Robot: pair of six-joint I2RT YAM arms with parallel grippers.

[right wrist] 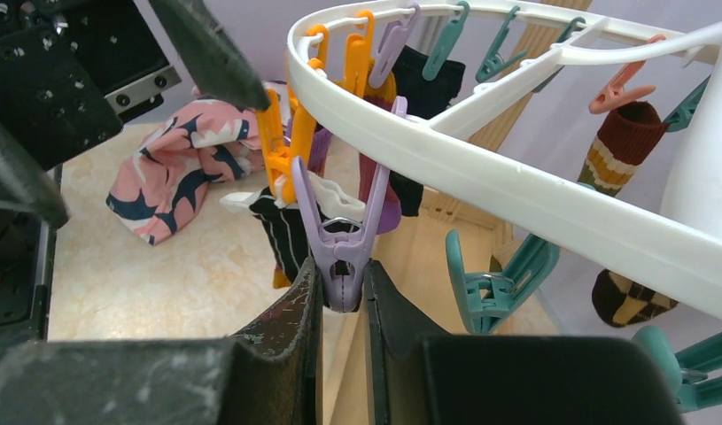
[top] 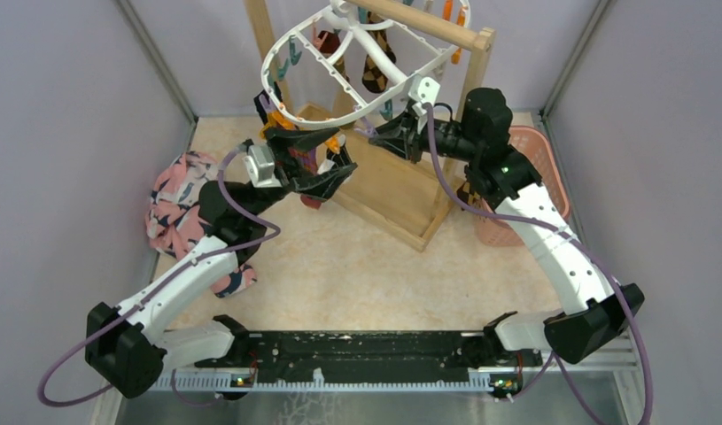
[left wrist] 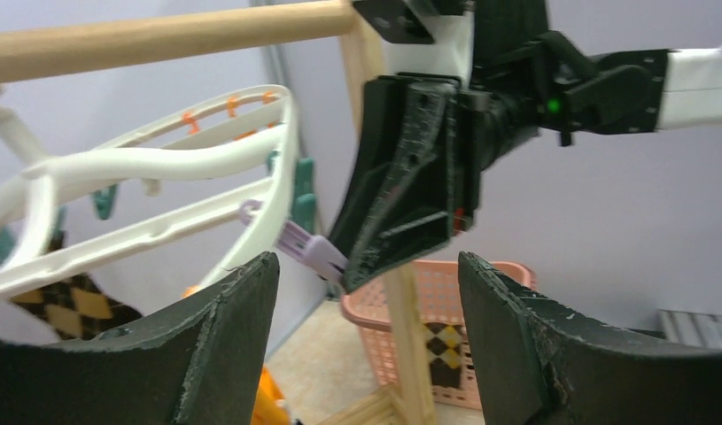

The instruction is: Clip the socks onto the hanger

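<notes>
The white hanger (top: pixel 353 119) hangs from the wooden frame with clips and several socks on it. My right gripper holds a lavender clip (right wrist: pixel 339 257) on the near rail, its fingers on either side of the clip's lower end. Beside it, in the right wrist view, a striped black sock (right wrist: pixel 282 230) hangs under orange clips (right wrist: pixel 277 146). My left gripper (top: pixel 344 150) stands open just below the rim, left of the right one, with nothing seen held.
A pink basket (top: pixel 552 173) with socks sits at the right behind the right arm. A pink patterned cloth (top: pixel 171 208) lies at the left. The front of the floor is clear.
</notes>
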